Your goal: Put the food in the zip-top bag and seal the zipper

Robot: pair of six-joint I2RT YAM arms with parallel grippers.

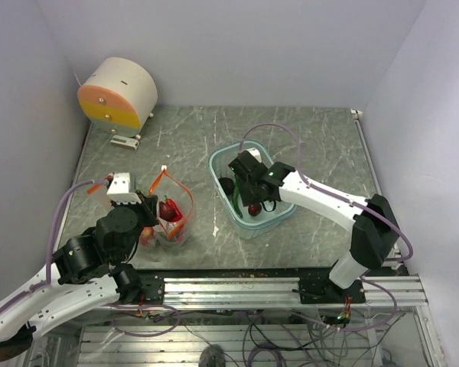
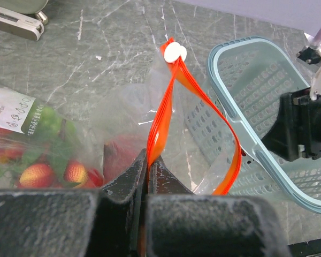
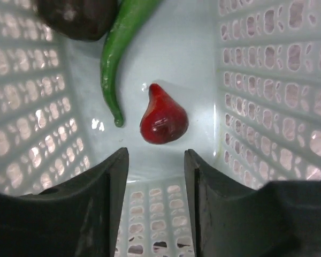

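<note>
My left gripper is shut on the orange-rimmed zip top bag, whose mouth gapes and holds red produce. My right gripper stands part open, fingers apart and empty, over the pale plastic basket. On the basket floor lie a red pepper-like food, a long green pepper and a dark round food. A bag of printed produce lies left of the held bag.
A cream cylinder with orange and yellow front and a small metal piece stand at the back left. Grey counter is clear behind and right of the basket; walls enclose it.
</note>
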